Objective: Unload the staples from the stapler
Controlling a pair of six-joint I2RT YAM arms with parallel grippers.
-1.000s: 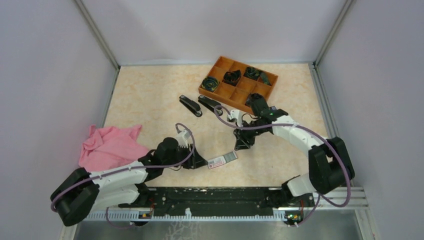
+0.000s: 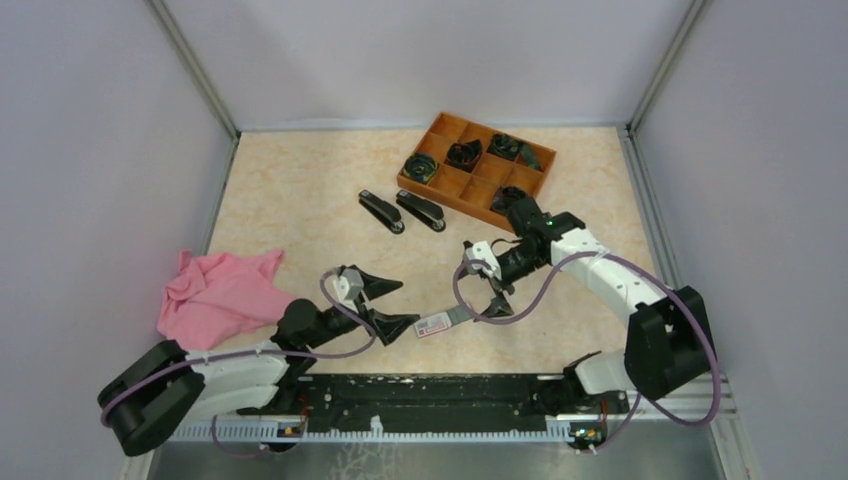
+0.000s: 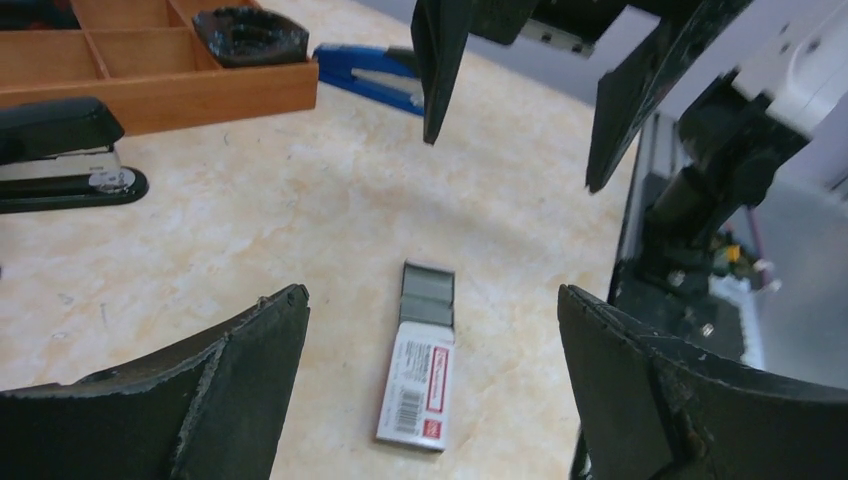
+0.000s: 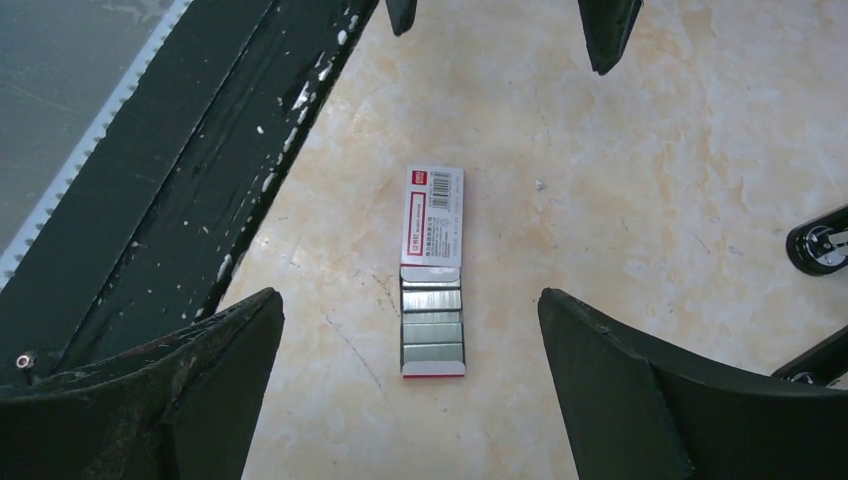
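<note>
A staple box (image 2: 433, 324) lies on the table with its lid partly off, showing strips of staples (image 4: 431, 325). My left gripper (image 2: 393, 304) is open just left of it, empty. My right gripper (image 2: 487, 294) hangs open at its right end, also empty. Two black staplers, the left stapler (image 2: 380, 210) and the right stapler (image 2: 420, 208), lie further back on the table.
A wooden compartment tray (image 2: 453, 185) with dark coiled items stands at the back right. A pink cloth (image 2: 220, 295) lies at the left. The front table edge is close to the box; the back-left table area is clear.
Both grippers have spread wider. The right one has shifted toward the front, and the left one has drawn slightly leftward. The box and staplers are unmoved.
</note>
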